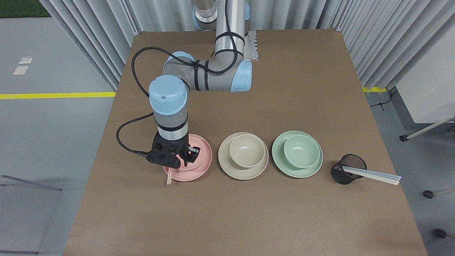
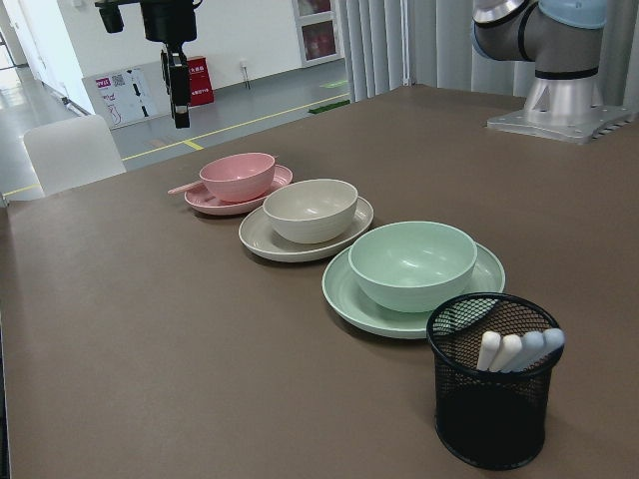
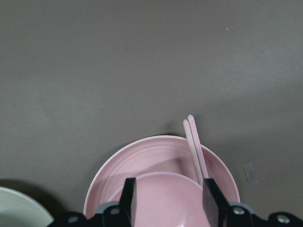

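Note:
My gripper hangs open above the pink plate and pink bowl, with nothing held; in the front view it hides much of both. The pink chopsticks lie across the plate beside the bowl, just beyond my fingers in the wrist view. A cream bowl on a cream plate sits right of the pink set, and a mint bowl on a mint plate right of that.
A black mesh cup holding white and pale blue chopsticks stands at the table's right. The table's front and back stretches are clear.

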